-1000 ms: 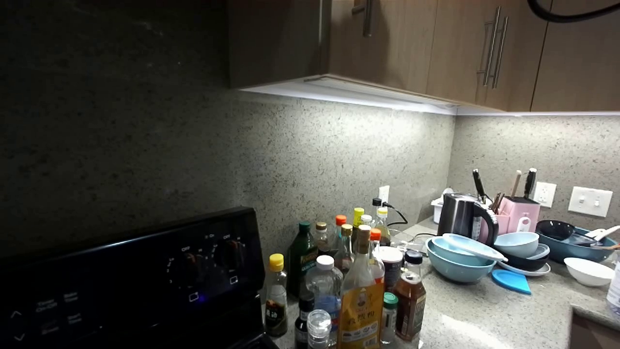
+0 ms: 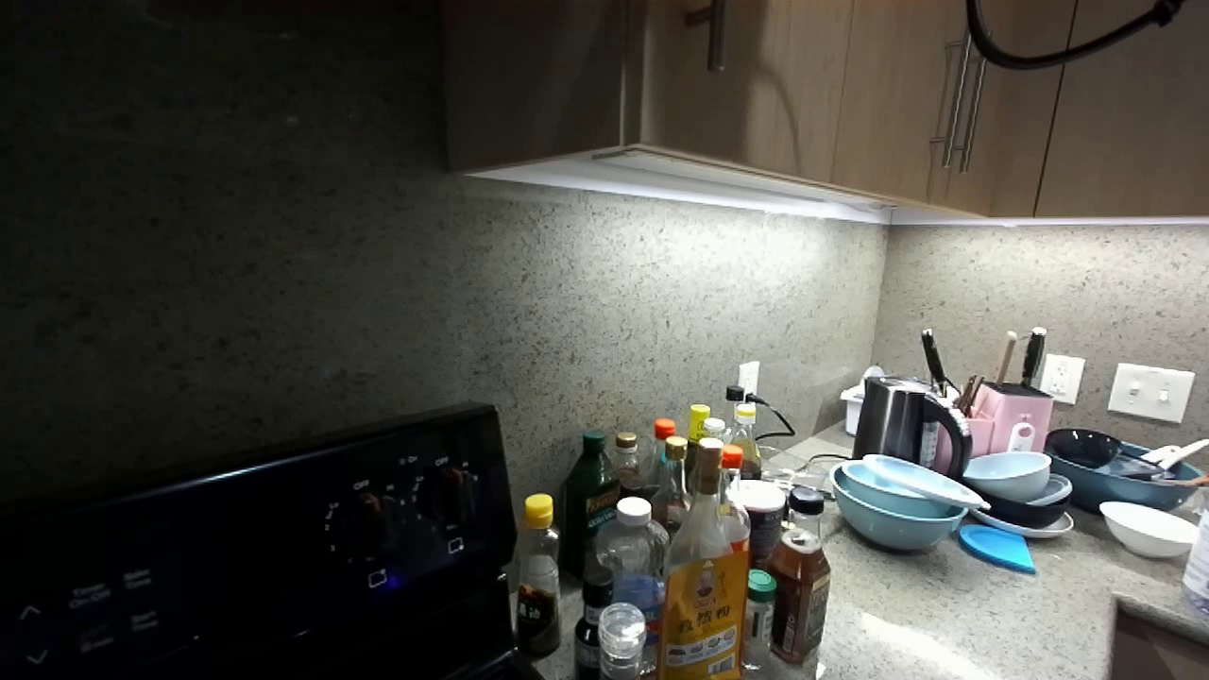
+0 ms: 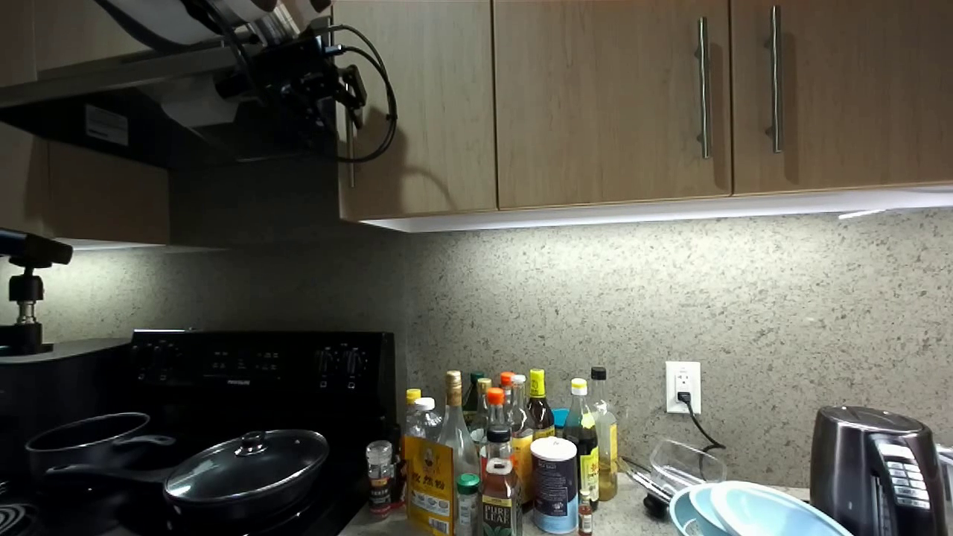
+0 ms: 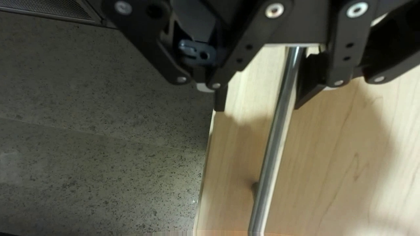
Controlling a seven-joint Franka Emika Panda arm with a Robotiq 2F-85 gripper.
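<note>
A metal bar handle (image 4: 273, 145) runs up a light wood cabinet door (image 4: 330, 157) in the wrist view. My gripper has its fingers apart, one on each side of the bar. The bar lies closer to the right finger (image 4: 308, 84); a gap separates it from the left finger (image 4: 220, 98). Whether the right finger touches the bar, I cannot tell. From exterior view 2, the gripper (image 3: 354, 95) is up at the leftmost cabinet door (image 3: 420, 116), with the lower part of its handle (image 3: 350, 165) showing below. That door looks closed.
A range hood (image 3: 116, 107) is close to the arm on the left. Below are a stove with a lidded pan (image 3: 250, 469) and a counter crowded with bottles (image 3: 456, 438). Bowls (image 2: 895, 504) and a kettle (image 2: 901, 425) stand farther right. Bare wall separates cabinets and bottles.
In exterior view 1, the black cable at the top right has shifted left and lower. Its shadow now shows on the cabinet door. The door and counter items look unchanged.
</note>
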